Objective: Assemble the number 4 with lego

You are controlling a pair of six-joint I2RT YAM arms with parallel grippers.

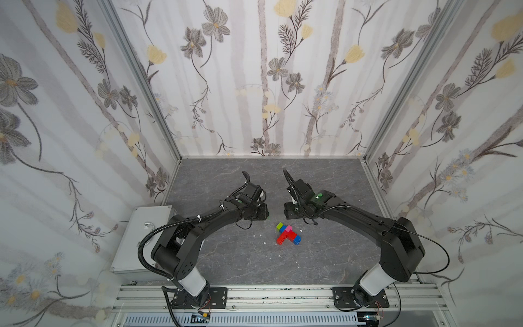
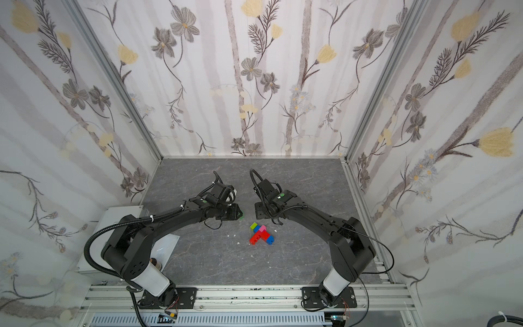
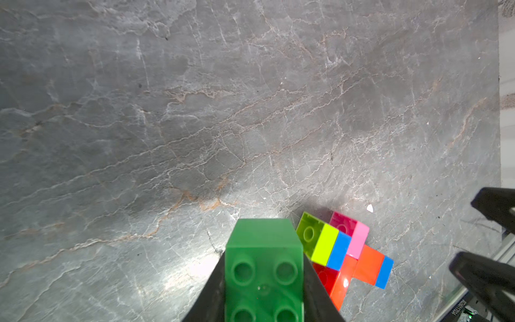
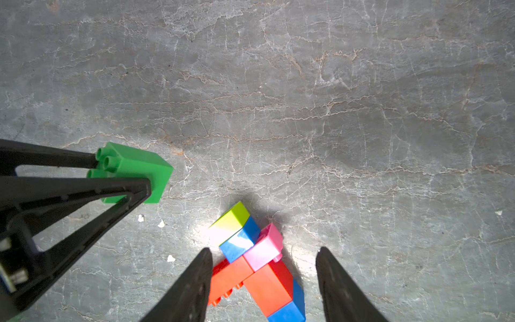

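My left gripper is shut on a green brick (image 3: 264,234) whose studs face the camera. In the right wrist view that green brick (image 4: 140,171) shows at the left, apart from the other bricks. A joined cluster holds a lime brick (image 4: 230,221), blue bricks (image 4: 239,241), a pink brick (image 4: 265,248) and red bricks (image 4: 268,287). It sits in front of the two grippers in the top left view. My right gripper stands open, its fingers apart with nothing gripped; the cluster shows below and between them.
Small white crumbs (image 4: 161,223) are scattered over the grey marbled table (image 1: 327,261). A white box (image 1: 140,234) stands at the left. Both arms' ends are close together, and the table behind and around them is clear.
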